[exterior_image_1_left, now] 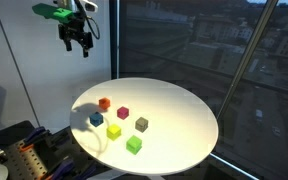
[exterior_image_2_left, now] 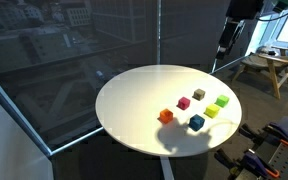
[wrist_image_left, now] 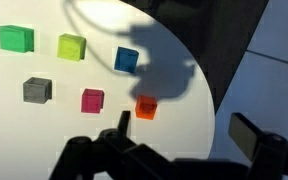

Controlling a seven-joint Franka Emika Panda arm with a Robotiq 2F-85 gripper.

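My gripper point(exterior_image_1_left: 76, 50) is open and empty, high above the round white table. In the wrist view its two dark fingers are wide apart at the bottom, with the orange-red cube point(wrist_image_left: 146, 107) just above the left one. Near that cube lie a blue cube point(wrist_image_left: 126, 60) and a magenta cube point(wrist_image_left: 92, 100). Farther left are a yellow cube point(wrist_image_left: 71, 47), a grey cube point(wrist_image_left: 37, 90) and a green cube point(wrist_image_left: 17, 38). All the cubes sit apart on the tabletop, none touching the gripper.
The white table point(exterior_image_1_left: 179, 110) is bare on its far and right sides in exterior view 1. A white wall panel point(exterior_image_1_left: 44, 80) stands behind the arm. Dark floor lies beyond the table's edge.
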